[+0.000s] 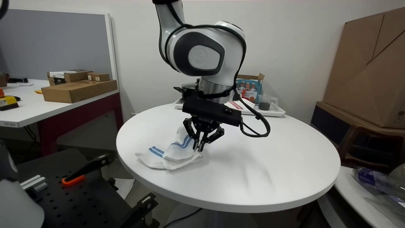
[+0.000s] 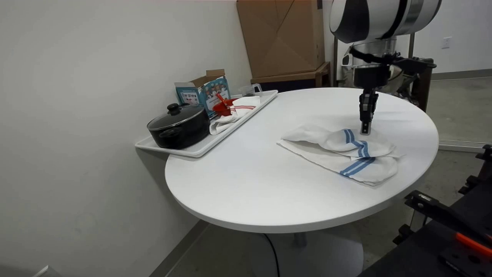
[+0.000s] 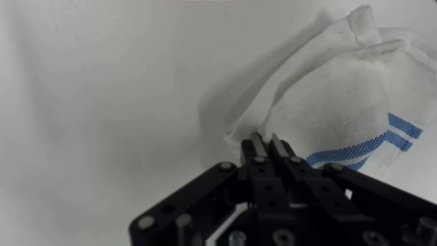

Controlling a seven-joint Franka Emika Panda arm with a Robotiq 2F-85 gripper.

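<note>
A white towel with blue stripes (image 1: 171,154) lies crumpled and partly folded over on the left side of the round white table. My gripper (image 1: 198,146) points down at the towel's right edge. In the wrist view the two fingertips of the gripper are close together on a fold of the towel (image 3: 327,106), shut on the cloth. From the other side, the gripper (image 2: 365,129) meets the towel (image 2: 332,141) at its raised edge, and most of the cloth still rests on the table.
At the table's back, a white tray (image 2: 207,148) holds a black lidded pot (image 2: 178,127), an opened blue box (image 2: 214,94), a red item (image 2: 223,108) and a red-striped towel (image 2: 244,104). The right half of the round table (image 1: 281,163) is clear.
</note>
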